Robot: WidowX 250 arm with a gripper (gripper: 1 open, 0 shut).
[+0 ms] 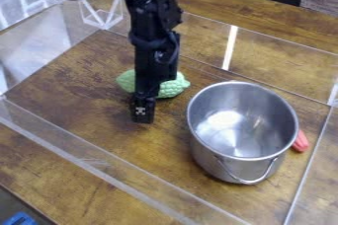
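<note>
My black gripper (149,104) is lowered to the wooden table at the centre, pointing down at a green plush-like object (172,83) that lies behind and around its fingers. The fingers are dark and overlap the object, so their spacing is hard to make out; the gripper appears open. Right of it stands a large steel pot (242,128).
A red object (299,142) lies behind the pot on the right. A blue object (16,219) is at the bottom left corner. The table's left and front are bare wood (93,160), with the back also clear.
</note>
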